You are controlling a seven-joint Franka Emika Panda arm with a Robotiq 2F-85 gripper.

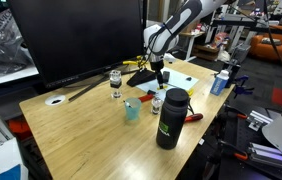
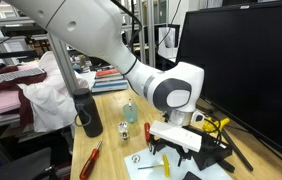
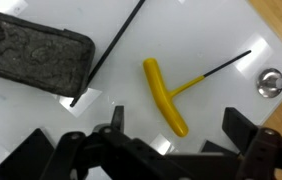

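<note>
My gripper stands open in the wrist view, its dark fingers [image 3: 245,132] apart at the lower left and right, with nothing held. Between and beyond them lies a yellow T-handled tool [image 3: 163,98] with a thin dark-tipped shaft pointing to the upper right. It rests on a white sheet [image 3: 206,30]. A black oblong block [image 3: 31,52] lies at the upper left, with a thin black rod [image 3: 118,38] close beside it. In exterior view 2, the gripper [image 2: 177,157] hangs low over the white sheet, where a yellow-handled tool [image 2: 166,165] also shows.
A round metal knob-like piece [image 3: 270,82] sits near the sheet's right edge. A tall black bottle [image 1: 172,118], a pale green cup [image 1: 132,109] and a clear glass jar [image 1: 157,102] stand nearby. The monitor [image 1: 61,40] borders the back; the left table is largely clear.
</note>
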